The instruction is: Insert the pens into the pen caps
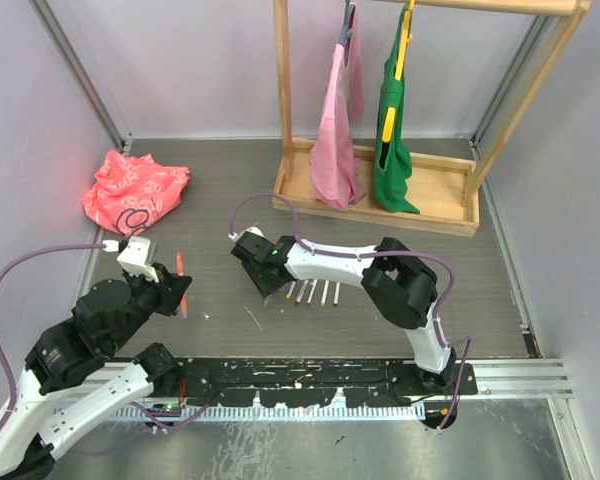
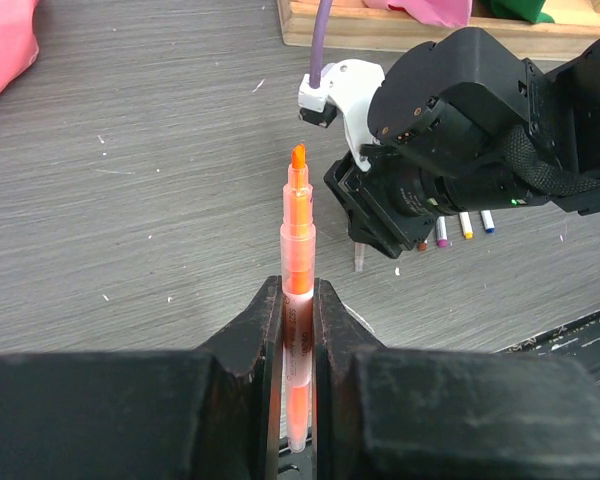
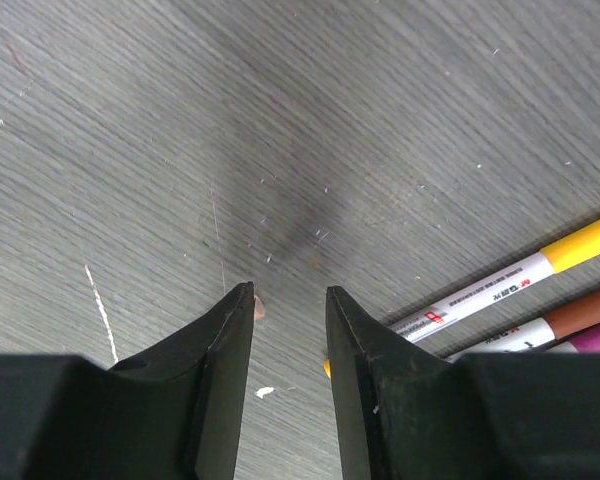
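Observation:
An orange pen [image 2: 298,300] is held level in my left gripper, which is shut on it; in the top view it shows at the left [image 1: 181,280], pointing to the back. My right gripper is part open, low over the table among the pens; a small pale piece shows by its left finger. Right of it lie a yellow pen [image 3: 575,247], a brown pen [image 3: 585,310] and a magenta pen [image 3: 595,338], with more pens in a row beneath the right arm in the top view.
A wooden rack [image 1: 448,200] with pink and green hanging cloths stands at the back. A pink bag [image 1: 130,190] lies at the back left. The middle back of the grey table [image 1: 220,200] is clear.

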